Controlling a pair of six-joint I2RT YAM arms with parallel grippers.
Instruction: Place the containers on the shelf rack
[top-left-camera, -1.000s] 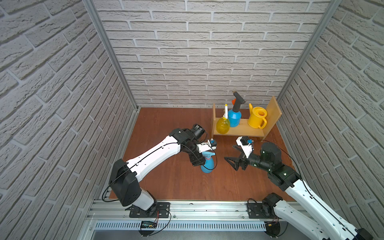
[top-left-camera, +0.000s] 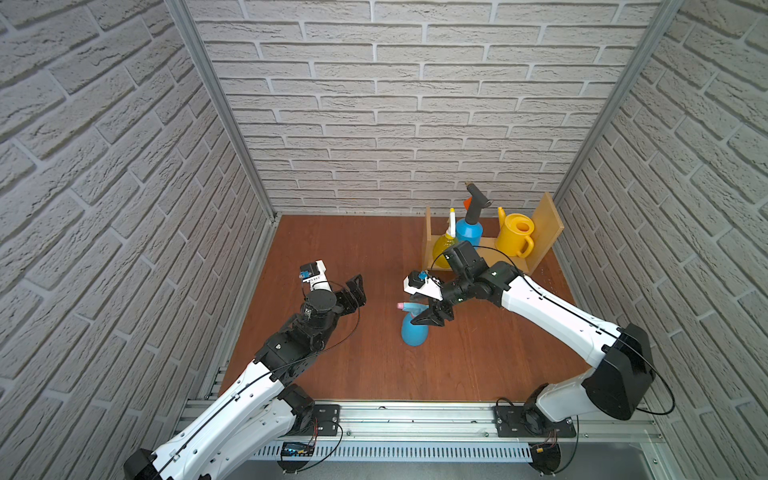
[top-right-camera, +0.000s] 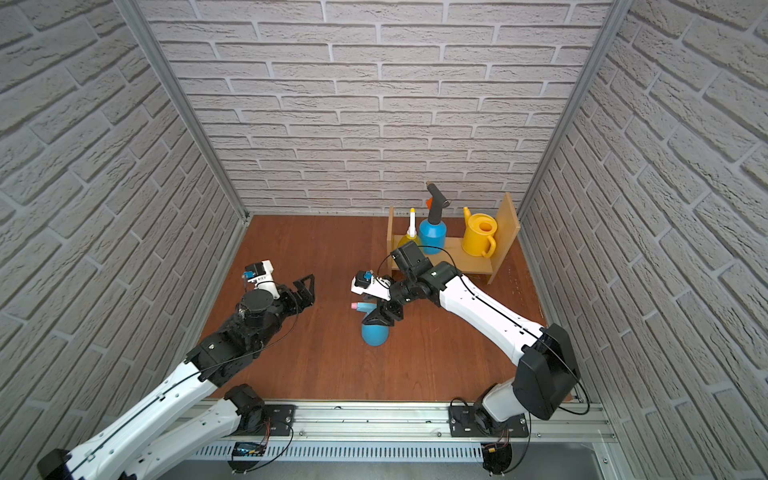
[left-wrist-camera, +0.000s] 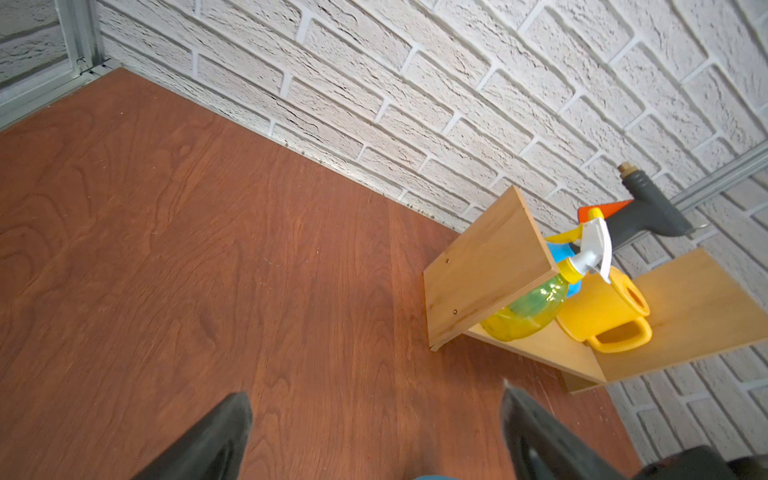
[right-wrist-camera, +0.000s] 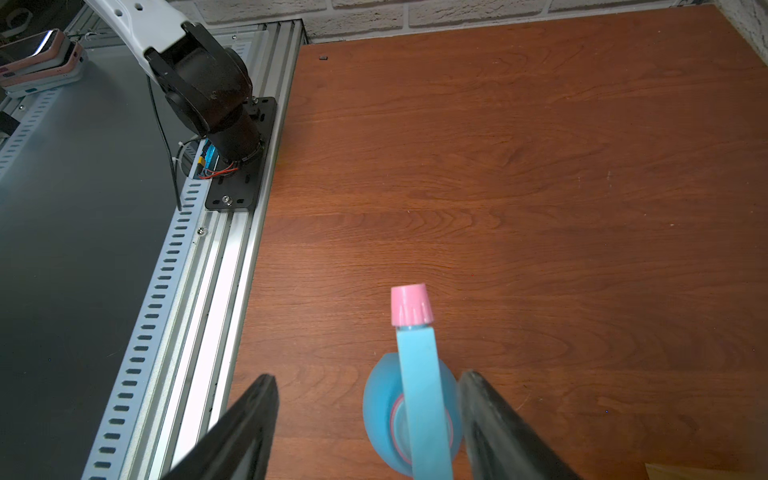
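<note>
The yellow watering can (top-left-camera: 512, 234) stands upright on the wooden shelf (top-left-camera: 548, 222), at its right end, beside a blue bottle (top-left-camera: 469, 233) and a yellow spray bottle (left-wrist-camera: 528, 312). A blue spray bottle with a pink nozzle (right-wrist-camera: 410, 304) stands on the table. My right gripper is open over it, its head between the fingers and close to the right-hand one in the right wrist view. My left gripper (top-left-camera: 357, 291) hangs open over the left half of the table, nothing between its fingers.
The table (left-wrist-camera: 240, 264) is bare at left and at the back left. My right arm (top-left-camera: 552, 308) reaches across in front of the shelf. A grey-black sprayer head (top-left-camera: 476, 204) rises above the shelf's blue bottle.
My left gripper has withdrawn leftward from the blue spray bottle, empty. My right gripper has moved left to that bottle's head. The bottle stands in the same place, its pink nozzle now uncovered.
</note>
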